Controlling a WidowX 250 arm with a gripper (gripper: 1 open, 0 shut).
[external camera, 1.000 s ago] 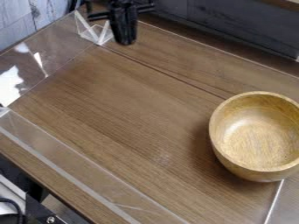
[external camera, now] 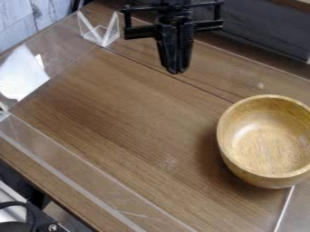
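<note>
My black gripper (external camera: 175, 56) hangs over the back middle of the wooden table (external camera: 121, 118), its fingers shut, with nothing visible between them. A round wooden bowl (external camera: 264, 139) stands at the right of the table, below and to the right of the gripper, empty as far as the view shows.
A small clear or white angular object (external camera: 100, 30) is at the back left corner. A grey wall runs along the back. The middle and front left of the table are free. Dark cables lie at the lower left corner, off the tabletop.
My gripper has moved from the back left corner rightward and somewhat toward the front, across the table. The bowl has stayed in place.
</note>
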